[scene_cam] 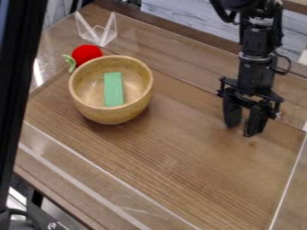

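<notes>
A black robot arm hangs from the top right, its gripper (249, 110) low over the right side of the wooden table; whether anything is between its fingers is hard to tell. A wooden bowl (135, 90) sits at the left, holding a green rectangular object (113, 89). Behind the bowl lies a red object with a green top (86, 53), like a toy vegetable.
A clear plastic stand (99, 31) is at the back left. The table (168, 171) is bare in the middle and front. A pale wall runs along the back, and a dark strip covers the left edge of the view.
</notes>
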